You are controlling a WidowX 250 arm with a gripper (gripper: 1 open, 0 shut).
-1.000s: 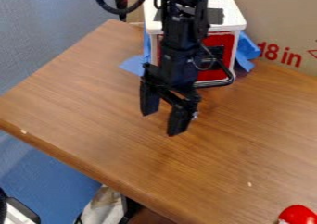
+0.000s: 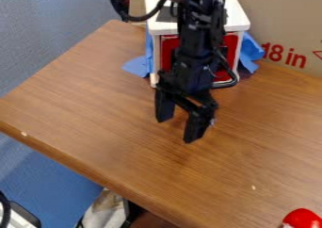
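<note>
My black gripper [image 2: 178, 123] hangs just above the middle of the wooden table [image 2: 113, 138], pointing down, with its two fingers apart and nothing visible between them. The arm runs up in front of a red and white box-shaped base [image 2: 232, 47] at the back, which it partly hides. A red rounded object [image 2: 302, 219] is cut off at the bottom right corner.
Blue tape [image 2: 136, 66] lies beside the base. A cardboard panel [image 2: 287, 24] stands at the back right. The table is clear at left and front. Its left edge drops to a blue floor with some items below.
Compared with a second ago, my gripper has moved slightly to the right and down in the view. The red object has not moved.
</note>
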